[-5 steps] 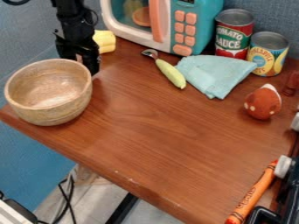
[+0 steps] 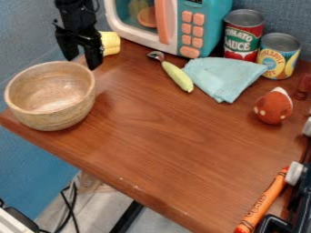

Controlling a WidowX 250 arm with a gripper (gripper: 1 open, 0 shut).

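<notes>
My black gripper (image 2: 83,56) is at the back left, just behind the wooden bowl (image 2: 51,98), beside a yellow block (image 2: 109,43); whether its fingers hold anything or are open is hard to tell. A metal scoop (image 2: 157,55) with a yellow-green handle lies toward the back middle of the table, with a light blue cloth (image 2: 224,79) to its right.
A toy microwave (image 2: 170,23), tomato sauce can (image 2: 242,35) and second can (image 2: 278,58) line the back. An egg-shaped red toy (image 2: 274,108) sits right, a large crayon (image 2: 267,200) at the front right. The table's middle (image 2: 165,146) is clear.
My gripper has risen a little from its lower spot behind the bowl. The other objects look unmoved.
</notes>
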